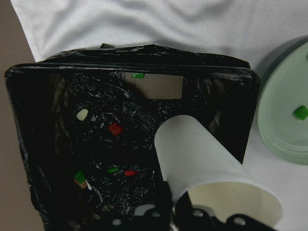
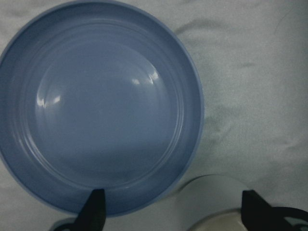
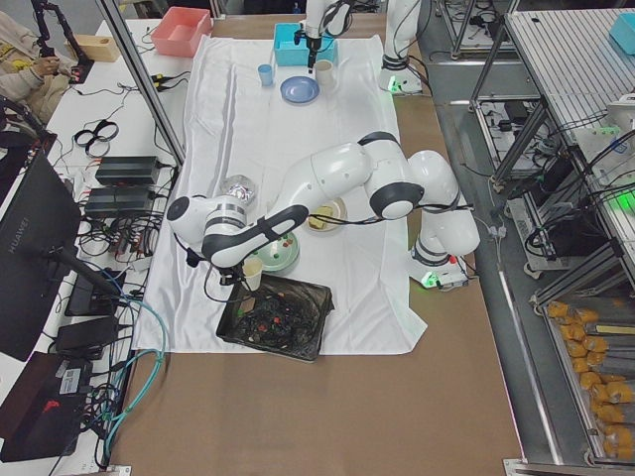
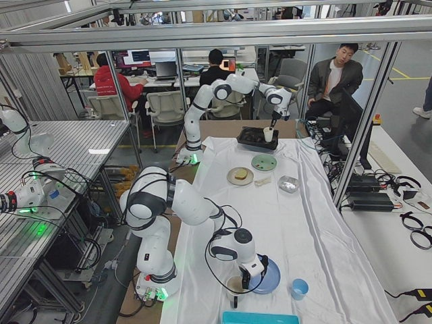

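My left gripper is shut on a white paper cup (image 1: 192, 144), tilted over a black bin (image 1: 57, 139) lined with a black bag, which holds small green, red and pale bits and a piece of cardboard. A green plate (image 1: 284, 139) with green pieces lies beside the bin. My right gripper is open above the edge of a blue plate (image 2: 106, 106), with a light mug (image 2: 207, 197) just below its right finger.
A beige plate (image 4: 239, 176) with yellow food and a foil container (image 4: 289, 185) lie on the white cloth. A blue cup (image 4: 299, 289) and a turquoise bin (image 4: 260, 317) are beside the blue plate.
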